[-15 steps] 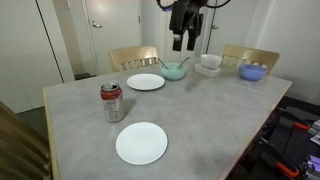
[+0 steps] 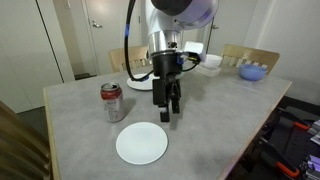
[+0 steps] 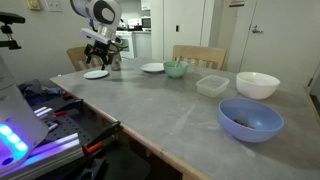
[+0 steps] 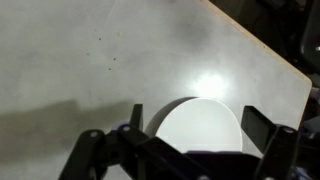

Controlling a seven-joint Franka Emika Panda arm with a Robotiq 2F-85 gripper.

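Observation:
A white plate (image 2: 142,144) lies flat near the front of the table in exterior view 1. My gripper (image 2: 167,110) hangs just above and behind its right side, pointing down, with its two fingers apart and nothing between them. From the wrist, a round white plate (image 4: 199,132) shows between the spread fingers, partly covered by the gripper's own body. In exterior view 2 my gripper (image 3: 99,53) is over the far left end of the table, close to the white plate (image 3: 96,74). Whether a finger touches the plate cannot be made out.
A red and silver can (image 2: 112,102) stands left of the gripper. Behind are a second white plate (image 3: 151,68) and a green bowl (image 3: 176,70). A clear container (image 3: 213,86), a white bowl (image 3: 257,85) and a blue bowl (image 3: 249,119) occupy the other end. Mid-table is bare.
My gripper has come down and toward the front plate from high above the back of the table. The plates, can and bowls have stayed in place.

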